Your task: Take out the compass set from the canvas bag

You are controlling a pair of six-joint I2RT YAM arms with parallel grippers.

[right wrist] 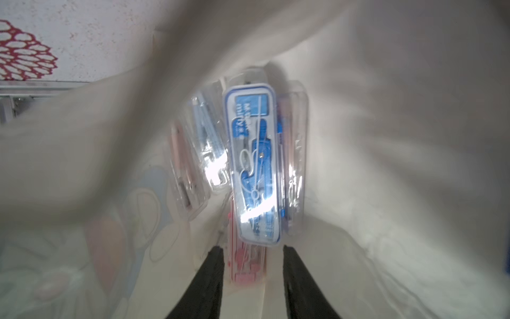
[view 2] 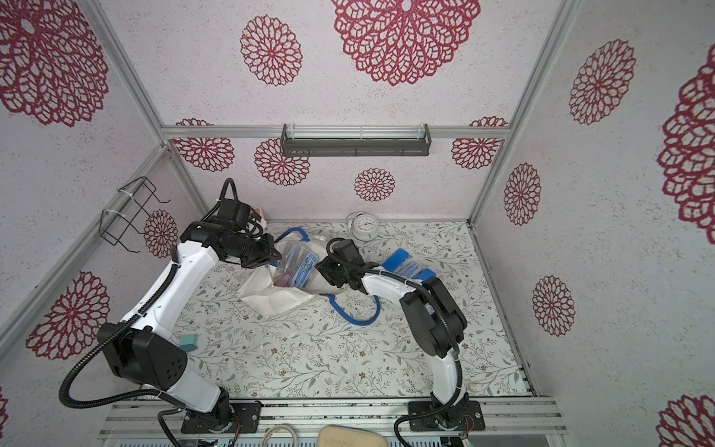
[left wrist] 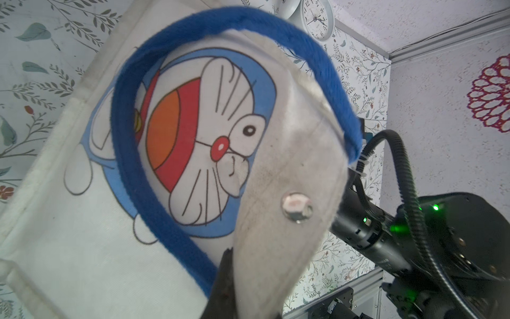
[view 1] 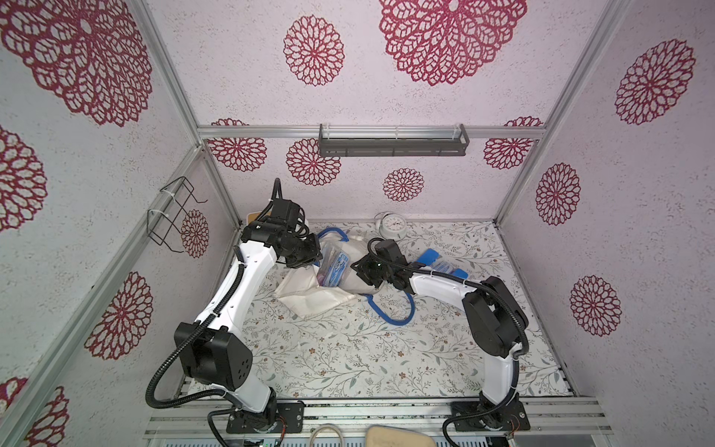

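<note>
The white canvas bag (view 1: 305, 294) with blue handles lies open at centre-left, a cartoon face (left wrist: 212, 138) on its outside. My left gripper (view 1: 304, 253) is shut on its upper edge, near a snap button (left wrist: 297, 206). Inside, the right wrist view shows the blue compass set (right wrist: 254, 164) in a clear case on top of several transparent pencil cases (right wrist: 186, 170). My right gripper is at the bag's mouth, fingers parted and empty, just short of the compass set.
Blue and clear cases (view 1: 428, 257) lie right of the bag. A small clock (view 1: 393, 223) stands at the back. A shelf (view 1: 391, 149) hangs on the rear rail. The front of the table is mostly clear.
</note>
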